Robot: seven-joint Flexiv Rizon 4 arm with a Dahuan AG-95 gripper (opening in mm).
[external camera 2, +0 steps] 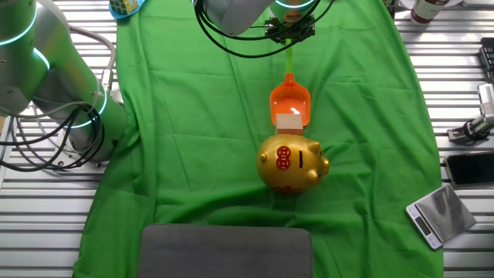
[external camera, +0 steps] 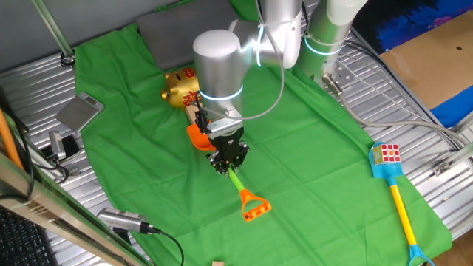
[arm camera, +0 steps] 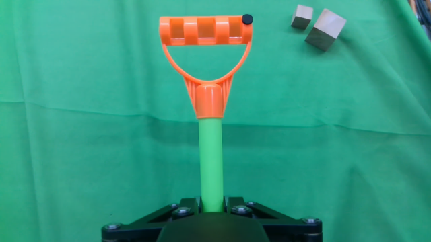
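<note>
An orange toy shovel with a green shaft (arm camera: 211, 154) lies along the green cloth, its D-shaped orange handle (external camera: 255, 207) pointing away from the piggy bank. My gripper is shut on the shaft, one finger close against each side. Seen from exterior view 2, the orange scoop (external camera 2: 290, 99) faces a golden piggy bank (external camera 2: 287, 164). A pale block (external camera 2: 289, 123) sits between scoop and bank, at the scoop's front edge; whether it rests inside the scoop I cannot tell.
Two small blocks, one smaller (arm camera: 302, 16) and one larger (arm camera: 326, 29), lie beyond the handle. A blue and yellow shovel (external camera: 400, 207) bearing a patterned cube (external camera: 386, 154) is at the right cloth edge. A dark flat panel (external camera 2: 224, 251) lies behind the bank. Open cloth surrounds the handle.
</note>
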